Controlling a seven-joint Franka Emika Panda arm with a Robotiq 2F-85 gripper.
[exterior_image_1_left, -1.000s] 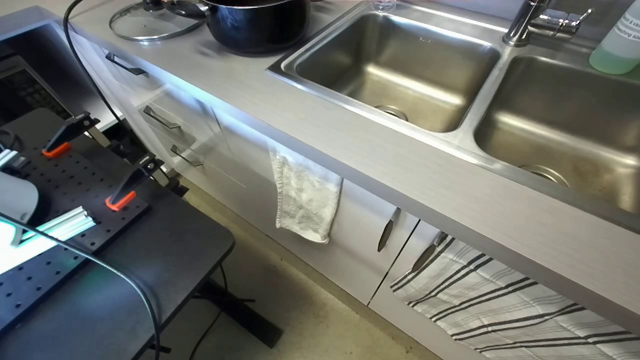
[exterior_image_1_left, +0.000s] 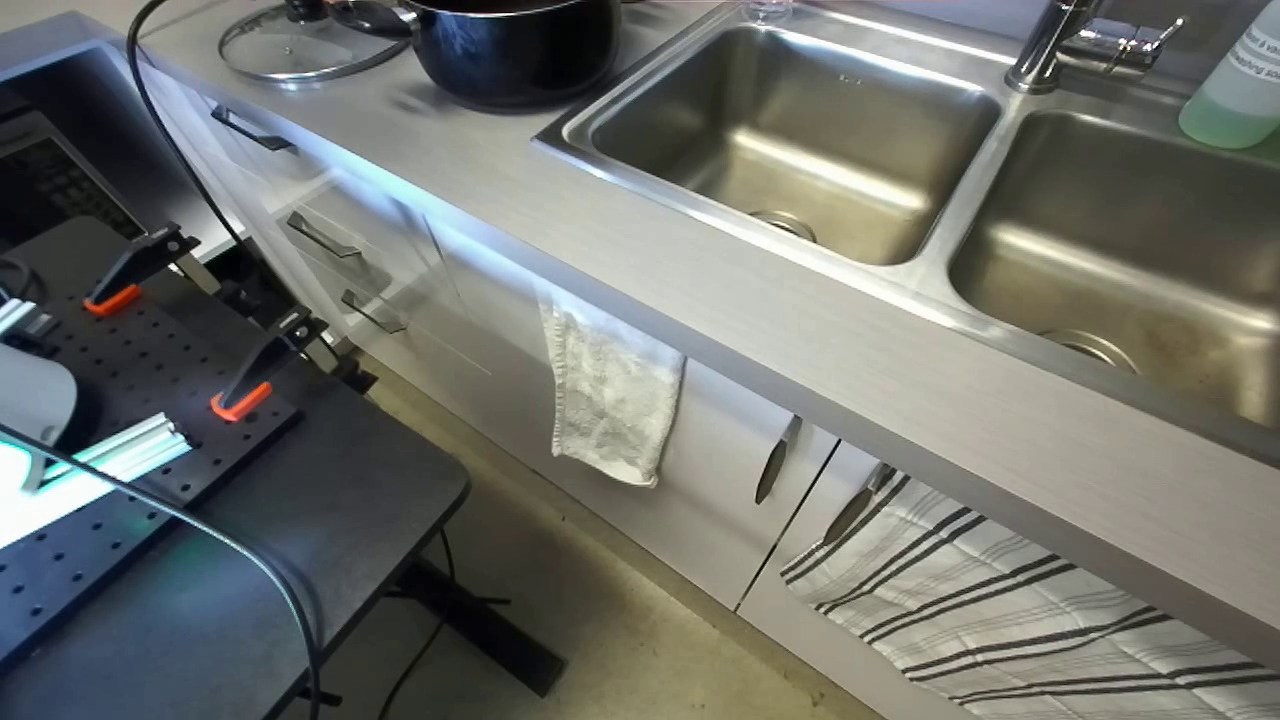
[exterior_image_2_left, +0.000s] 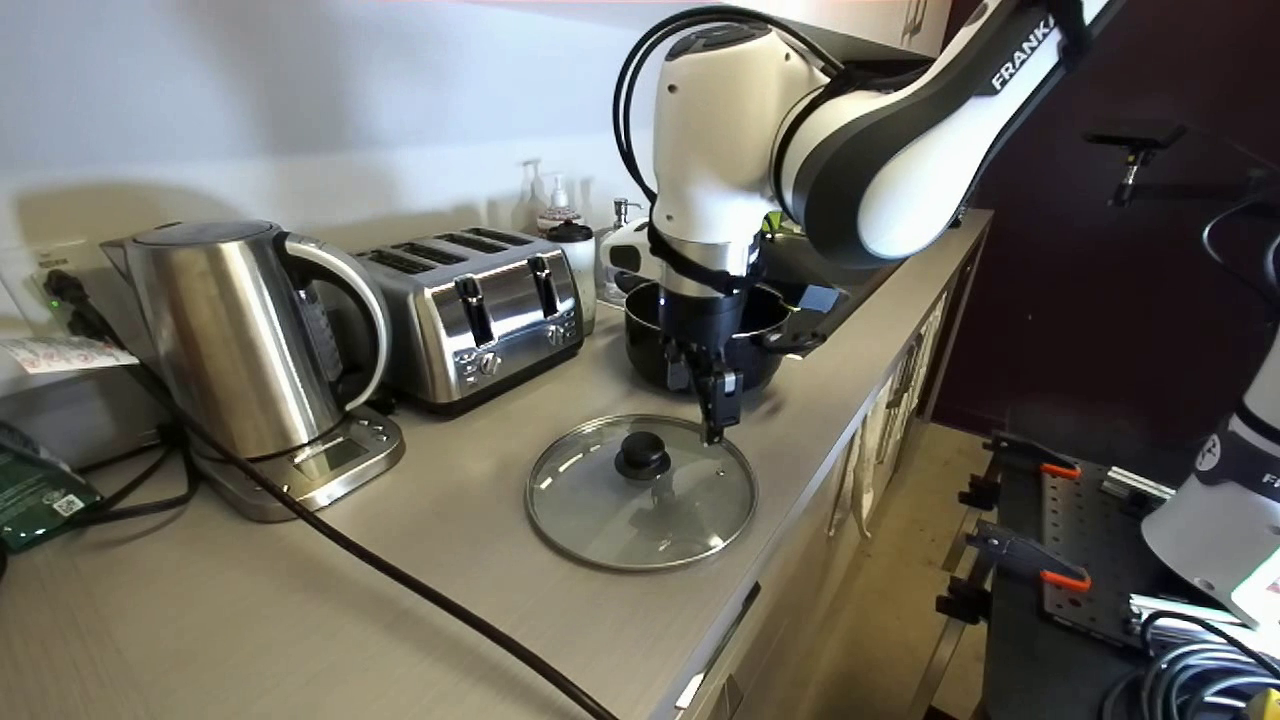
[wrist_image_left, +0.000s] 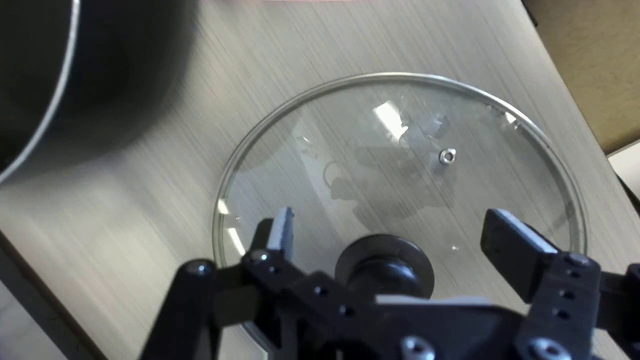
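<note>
A round glass lid (exterior_image_2_left: 588, 516) with a metal rim and a black knob (exterior_image_2_left: 643, 455) lies flat on the counter. My gripper (exterior_image_2_left: 717, 432) hangs above the lid's far side, apart from the knob. In the wrist view its two fingers (wrist_image_left: 517, 252) stand wide open over the lid (wrist_image_left: 384, 120). The knob (wrist_image_left: 387, 267) shows between and below them, partly hidden by the gripper body. Beside the lid stands a black pot (exterior_image_2_left: 644, 342), open at the top and partly covered by my arm. In exterior view 1 the pot (exterior_image_1_left: 516, 54) and lid (exterior_image_1_left: 270, 54) appear at top left.
A toaster (exterior_image_2_left: 504, 318) and a steel kettle (exterior_image_2_left: 228, 348) line the wall. A black cable (exterior_image_2_left: 420, 584) crosses the counter in front. The double sink (exterior_image_1_left: 792, 144) lies past the pot, and the counter edge (exterior_image_2_left: 780, 528) runs close to the lid.
</note>
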